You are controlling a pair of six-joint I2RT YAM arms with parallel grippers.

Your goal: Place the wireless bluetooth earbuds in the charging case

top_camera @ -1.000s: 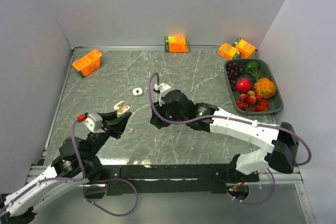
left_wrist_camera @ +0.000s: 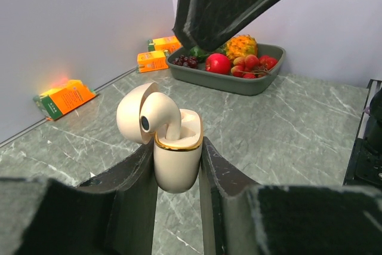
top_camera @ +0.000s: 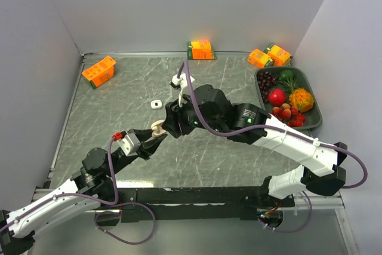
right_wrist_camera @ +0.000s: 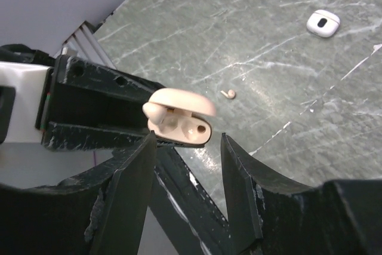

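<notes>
My left gripper is shut on the cream open charging case, held upright with its lid raised; one earbud shows in it, and in the right wrist view an earbud point(right_wrist_camera: 154, 113) sits at one side, the other side's cavity visible. My right gripper is open just before the case, its dark fingertip looming above it in the left wrist view. A loose earbud point(right_wrist_camera: 230, 94) lies on the table below, and a small white case point(right_wrist_camera: 322, 23) lies farther off.
A grey tray of fruit point(top_camera: 261, 88) stands at the right. Orange cartons point(top_camera: 201, 50) lie along the back and at the left point(top_camera: 99, 71). Much of the marble table point(top_camera: 107, 111) is clear.
My left gripper has moved right and slightly down with the case. My right gripper has risen and moved left, closing in on the case.
</notes>
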